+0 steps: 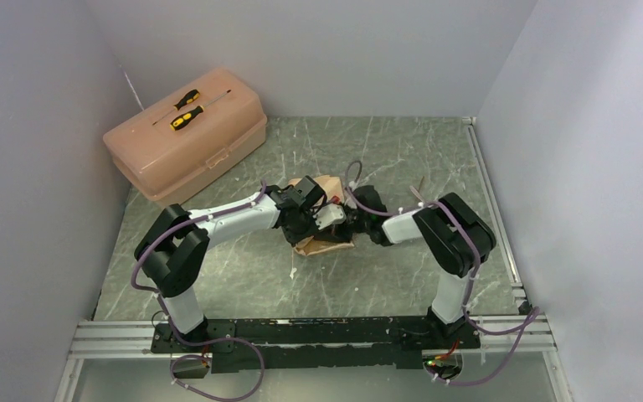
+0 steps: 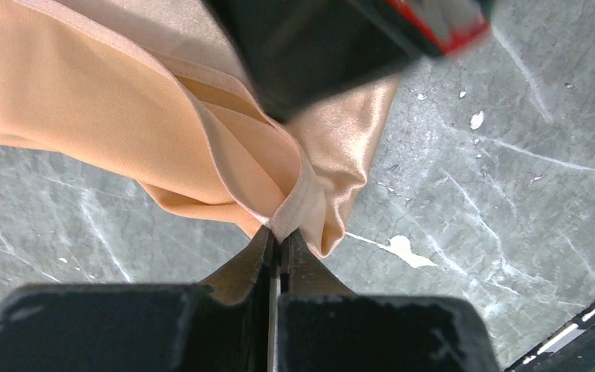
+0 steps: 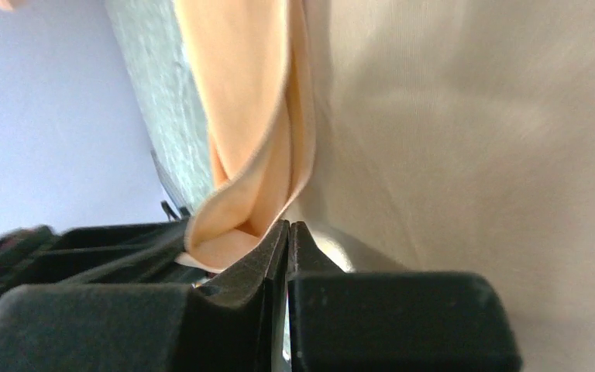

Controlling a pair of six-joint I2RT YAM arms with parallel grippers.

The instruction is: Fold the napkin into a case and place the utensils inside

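The peach napkin lies partly folded in the middle of the table, largely hidden by both arms in the top view. In the left wrist view, my left gripper is shut on the pinched folded corner of the napkin. My right gripper is shut beside a standing fold of the napkin, over its flat part, with nothing clearly between its fingertips. The dark body of the other gripper blocks part of the left wrist view. Thin utensils lie at the right of the table, partly behind the right arm.
A peach case with two screwdrivers on its lid fills the back left. The marble table is clear at the front and back right. Walls close in on both sides.
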